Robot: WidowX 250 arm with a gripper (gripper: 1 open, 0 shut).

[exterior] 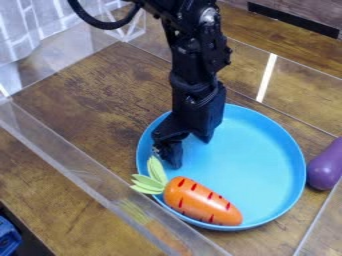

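My black gripper (179, 153) reaches down from the top into a blue round plate (257, 176), its fingers low over the left part of the plate. Just below it a toy carrot (203, 202) with pale green leaves lies in the plate, the leaves toward the gripper. The fingertips are dark and overlap one another, with nothing visible held between them.
A purple eggplant (325, 165) lies on the wooden surface right of the plate. Clear plastic walls run along the left and bottom left, with a blue object (7, 237) in the lower left corner. The wood surface (80, 100) at upper left is bare.
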